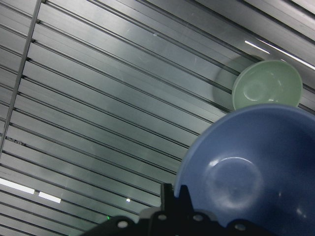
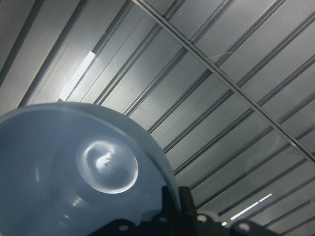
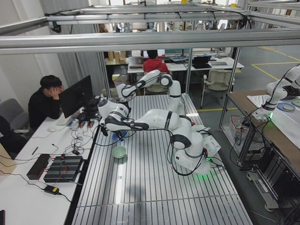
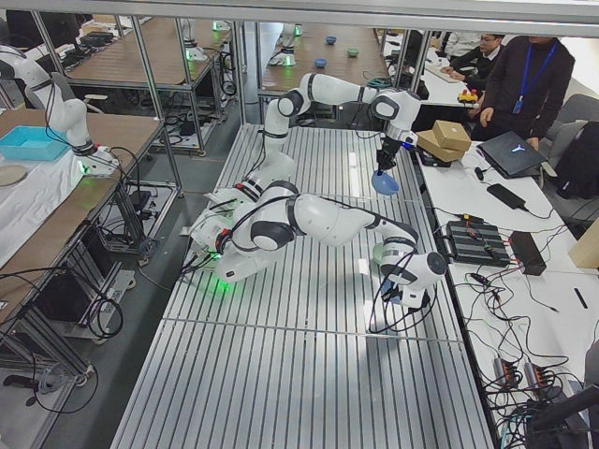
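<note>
Two blue bowls are held above the slatted metal table (image 4: 262,393). My left gripper is shut on the rim of one blue bowl (image 1: 246,167); beyond that bowl in the left wrist view a green bowl (image 1: 266,83) sits on the table. My right gripper is shut on the rim of the other blue bowl (image 2: 59,167). The green bowl also shows in the camera left view (image 3: 119,152), near the table's left edge. The arms partly hide the bowls and grippers in both camera views.
A white desk (image 3: 28,206) with a monitor (image 3: 77,96), cables and black boxes runs along the table's left side, where people are. The near half of the table is clear. Another bench (image 3: 288,131) with an arm stands at the right.
</note>
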